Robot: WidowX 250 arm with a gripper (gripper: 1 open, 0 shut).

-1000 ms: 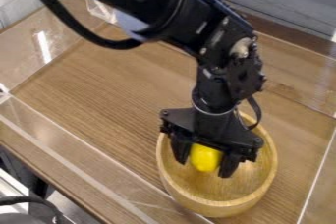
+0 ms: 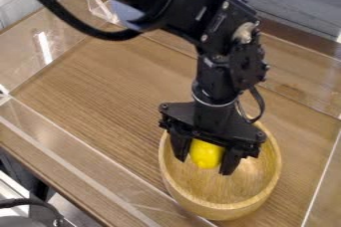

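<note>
A round light wooden bowl (image 2: 221, 193) sits at the lower right of the table. The black gripper (image 2: 205, 147) reaches down into it from above, around a yellow object (image 2: 205, 157) that sits between its fingers, partly hidden by them. Whether the fingers press on the yellow object is hard to tell.
The wooden table (image 2: 94, 102) is clear to the left and behind the bowl. Clear panels edge it at the left and right. A white wall runs along the back, and a black cable lies at the lower left corner.
The gripper has risen slightly, and the yellow object sits a little higher between its fingers. The bowl has stayed in place.
</note>
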